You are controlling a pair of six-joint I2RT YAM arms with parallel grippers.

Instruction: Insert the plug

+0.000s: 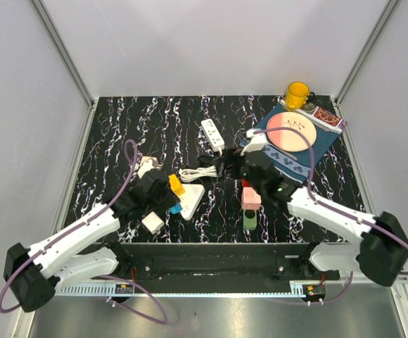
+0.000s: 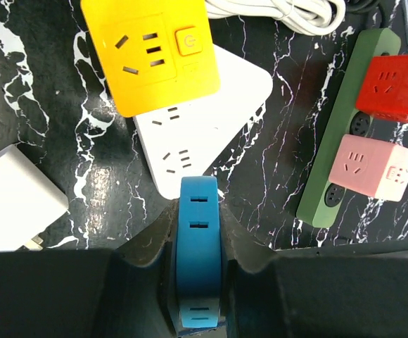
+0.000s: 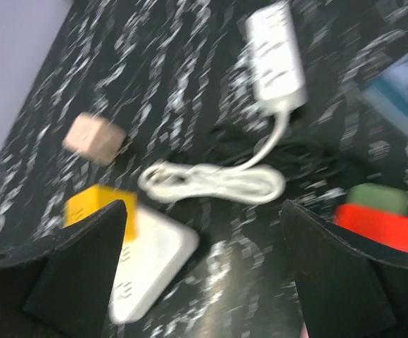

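Note:
A blue adapter block with slots (image 2: 198, 257) is gripped upright between the dark fingers of my left gripper (image 1: 173, 204), beside the near end of the white power strip (image 2: 183, 144). A yellow adapter (image 2: 151, 56) with sockets and a switch covers the strip's far end; whether its prongs are in the strip is hidden. Above the table to the right, near the white cable, my right gripper (image 1: 227, 166) is open. Its fingers are wide apart and empty in the right wrist view. Red (image 2: 394, 86) and pink (image 2: 373, 165) adapters sit on a green strip (image 2: 348, 120).
A white block (image 2: 17, 197) lies left of my left gripper, and a beige adapter (image 3: 94, 138) stands further back. The coiled white cable (image 3: 211, 182) leads to another socket strip (image 3: 276, 56). A plate (image 1: 292, 132) and yellow mug (image 1: 297, 94) are at far right.

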